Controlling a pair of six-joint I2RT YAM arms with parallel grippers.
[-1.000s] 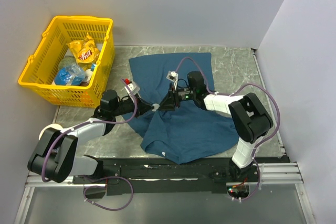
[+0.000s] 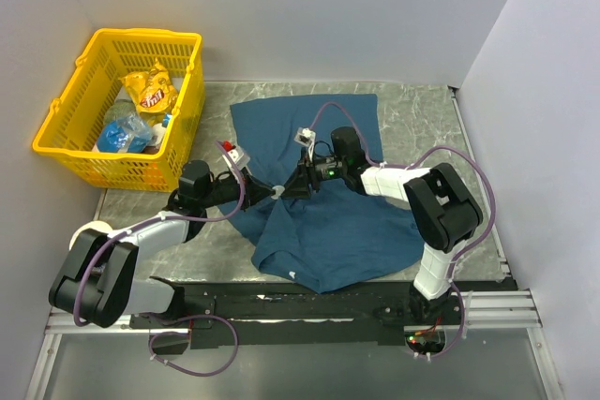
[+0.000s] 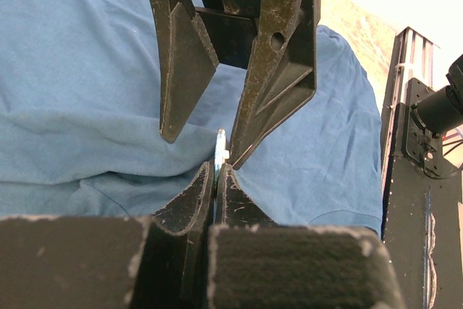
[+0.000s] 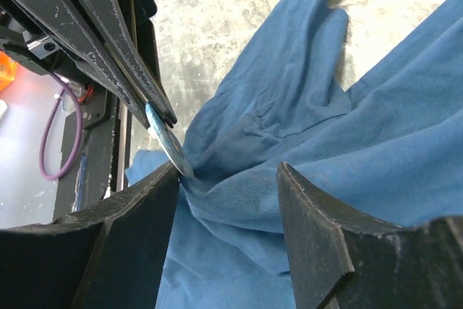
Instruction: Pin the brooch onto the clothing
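Note:
The pale blue-white brooch (image 4: 166, 140), seen edge-on, is pinched in my left gripper, whose fingers are shut on it. Its lower end meets a raised fold of the blue clothing (image 4: 239, 197) in the right wrist view. Whether the pin goes through the cloth cannot be seen. My right gripper stands part open over that fold, one finger (image 4: 155, 211) close beside the brooch's lower end. In the left wrist view its fingertips are apart, with the brooch (image 3: 220, 148) near the right-hand one. From above, both grippers meet over the clothing's left part.
At the back left stands a yellow basket (image 2: 137, 171) holding packaged items. The garment (image 2: 356, 231) covers much of the marbled table (image 2: 403, 110). Walls close off the back and sides; a dark strip (image 2: 262, 299) runs along the front.
The left arm and the clothing look unchanged.

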